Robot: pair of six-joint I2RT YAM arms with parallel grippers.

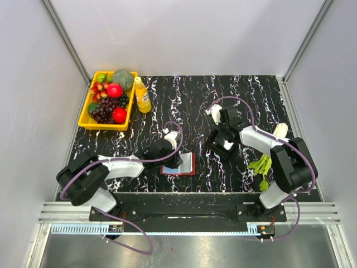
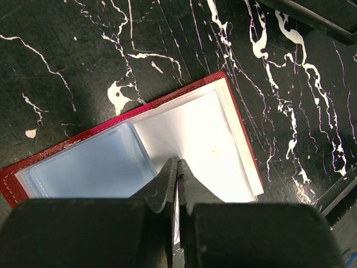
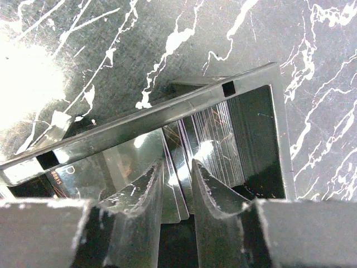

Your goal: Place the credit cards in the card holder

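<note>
The red card holder point(image 1: 189, 170) lies open below my left gripper, whose fingers are shut over its blue point(image 2: 89, 162) and white pockets, nothing visible between them. The black tray point(image 1: 215, 148) holds a row of thin, glossy cards point(image 3: 128, 167), with printed digits partly visible at left. My right gripper is over this tray, its fingertips a little apart at the cards' edges; whether they grip one cannot be told.
A yellow fruit basket point(image 1: 86, 120) and an orange bottle point(image 1: 142, 97) stand at the back left. A leafy vegetable point(image 1: 259, 167) lies right of the tray. The back middle is clear.
</note>
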